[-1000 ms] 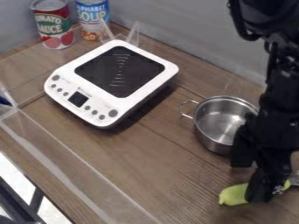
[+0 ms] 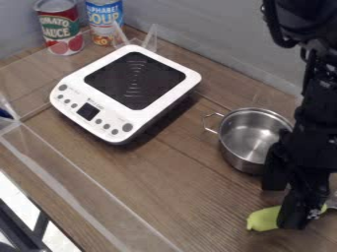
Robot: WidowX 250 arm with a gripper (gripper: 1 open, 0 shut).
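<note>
My black gripper (image 2: 298, 202) is low at the right of the camera view, over a green elongated object (image 2: 263, 220) lying on the wooden counter. The fingers are around or just above it; their grip is not visible, and their spread is hidden by the dark body. A steel pot (image 2: 249, 129) with a side handle stands just behind the gripper, partly covered by it.
A white induction cooker (image 2: 82, 91) with a black top sits at the upper left. A tomato can (image 2: 61, 30) and an alphabet soup can (image 2: 105, 20) stand at the back left corner. The counter's front middle (image 2: 158, 187) is clear.
</note>
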